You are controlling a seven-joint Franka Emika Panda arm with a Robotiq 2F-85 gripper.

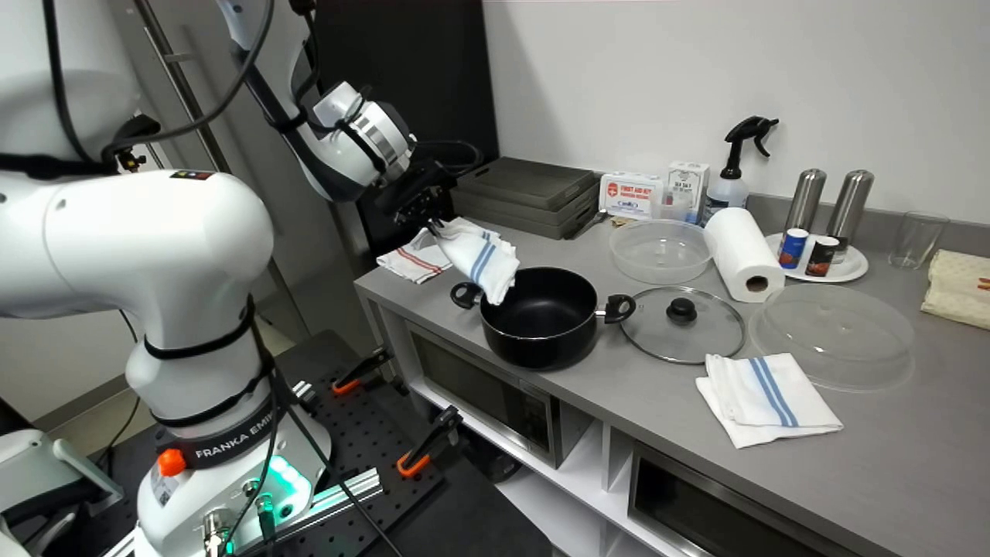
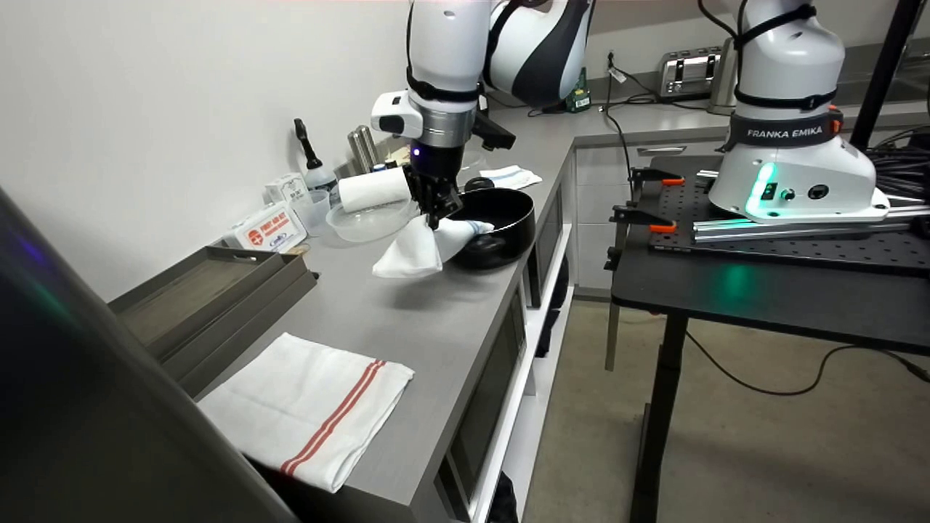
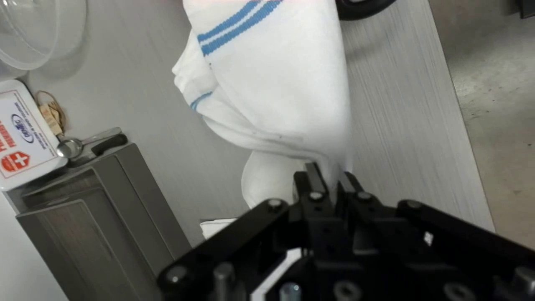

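Observation:
A white towel with blue stripes (image 1: 476, 255) hangs from my gripper (image 1: 432, 223), which is shut on it. In the wrist view the pinched cloth (image 3: 296, 95) runs away from my fingertips (image 3: 314, 176), and part of it droops below them. The black pot (image 1: 543, 320) stands uncovered on the counter; the towel's loose end hangs by its left rim and handle. From the other side, the towel (image 2: 416, 248) shows above the counter beside the pot (image 2: 506, 218). Its glass lid (image 1: 682, 325) lies on the counter to the right.
A red-striped towel (image 2: 322, 405) lies flat near the counter's end, with stacked grey trays (image 1: 529, 195) behind. Another blue-striped towel (image 1: 768, 399) lies folded at the right. Clear plastic covers (image 1: 659, 251) and a paper roll (image 1: 742, 255) stand behind the lid.

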